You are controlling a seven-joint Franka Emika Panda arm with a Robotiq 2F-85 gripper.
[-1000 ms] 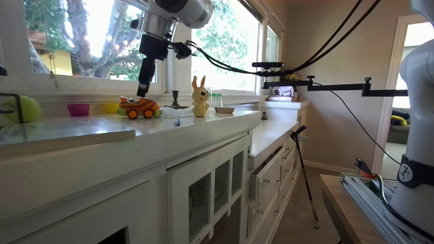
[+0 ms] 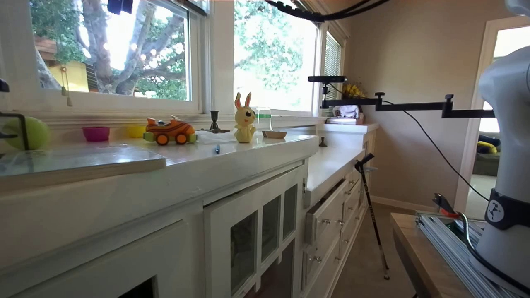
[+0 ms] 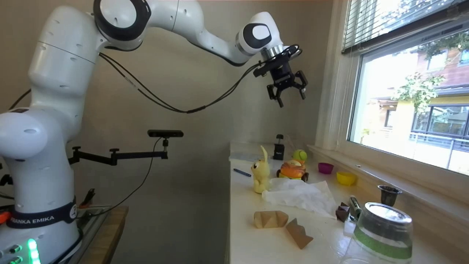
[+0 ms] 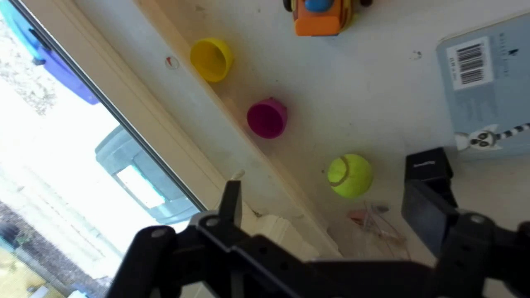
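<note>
High above the counter, my gripper [image 3: 291, 97] stands open with nothing between its fingers. Only its dark lower tips [image 2: 120, 6] show at the top edge of exterior view 1. In the wrist view the two fingers [image 4: 231, 204] are spread wide. Past them, on the counter, lie a tennis ball [image 4: 353, 175], a magenta cup [image 4: 268, 118] and a yellow cup [image 4: 211, 59]. The orange toy car [image 2: 170, 132] rests on the counter, with the pale yellow rabbit figure [image 2: 244, 124] upright to its right.
A blue-grey flat book or box [image 4: 489, 94] and a small black object [image 4: 428, 166] lie near the ball. The window sill [image 4: 198, 114] runs alongside. Crumpled white paper [image 3: 303, 195], folded brown card pieces [image 3: 270, 219] and an upside-down glass [image 3: 382, 233] occupy the near counter.
The car and the other objects stay put.
</note>
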